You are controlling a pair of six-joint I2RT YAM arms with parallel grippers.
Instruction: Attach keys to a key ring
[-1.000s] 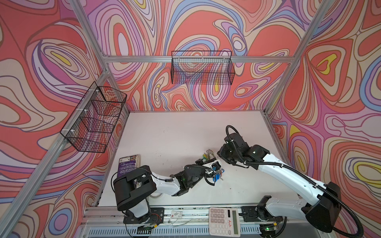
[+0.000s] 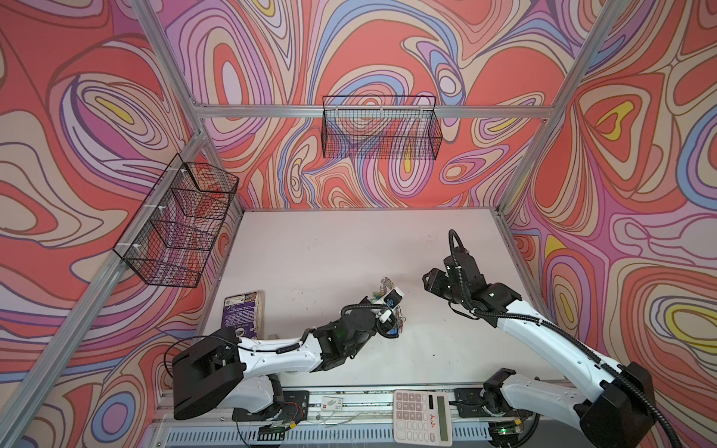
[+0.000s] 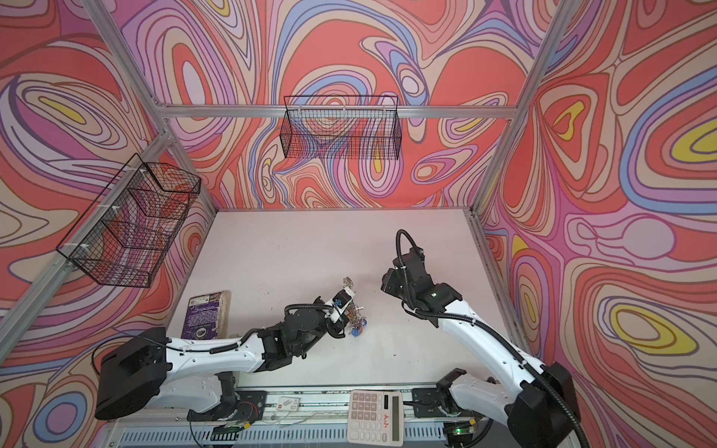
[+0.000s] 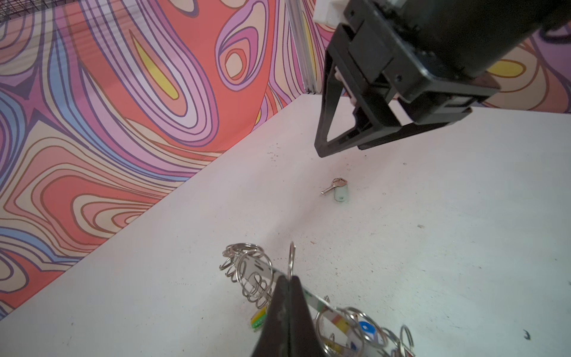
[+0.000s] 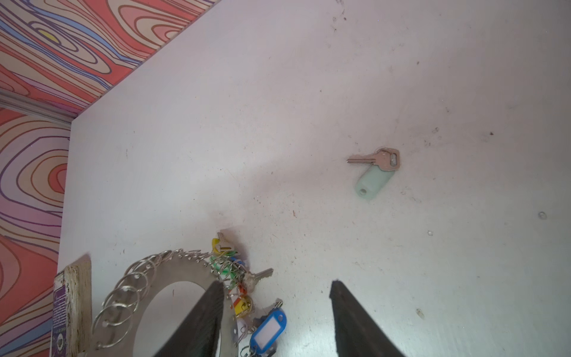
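Note:
A large grey hoop carries many small wire rings, keys and coloured tags; in the left wrist view the hoop [image 4: 320, 305] runs edge-on behind my left gripper. That gripper is shut, with a thin wire loop [image 4: 291, 257] rising from between its fingertips. To its right, above the table, my right gripper stands open, nothing between its fingers. A loose silver key [image 5: 385, 159] lies on the tabletop, partly over a pale green tag [image 5: 371, 183]. Blue-tagged keys [image 5: 268, 333] hang at the hoop's near side.
A purple-labelled box [image 2: 242, 313] stands at the table's left. A pink calculator [image 2: 422, 416] is in front of the table's front edge. Wire baskets [image 2: 382, 134] hang above the back and left sides. Broad bare table surrounds the loose key.
Since a second ago, my left gripper has shifted a little left with the hoop and keys. The right arm has drawn back to the right, widening the gap between the grippers.

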